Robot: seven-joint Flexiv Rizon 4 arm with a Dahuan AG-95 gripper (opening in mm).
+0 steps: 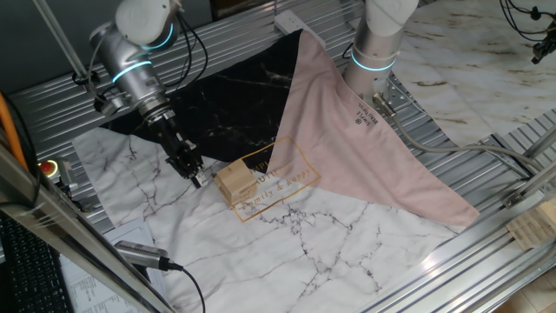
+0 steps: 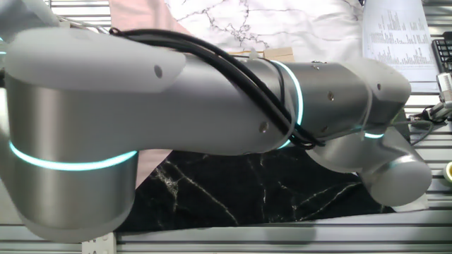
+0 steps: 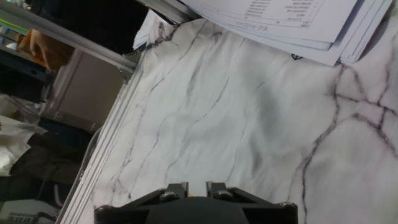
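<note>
My gripper (image 1: 197,180) is low over the white marbled part of the cloth, left of a small tan box (image 1: 234,184) and apart from it. From the wrist, the two fingertips (image 3: 181,189) stand a narrow gap apart, with white and a speck of yellow showing between them. Whether that white is a held thing or only the cloth (image 3: 205,124) behind cannot be made out. In the second exterior view the arm (image 2: 212,106) hides the gripper and nearly all of the box.
Black marbled (image 1: 234,104) and pink (image 1: 321,130) areas share the cloth. My own arm's base (image 1: 372,74) stands at the back. Paper sheets (image 3: 280,18), a cabled silver device (image 1: 143,255) and a metal post (image 1: 78,235) border the left side. White cloth in front is clear.
</note>
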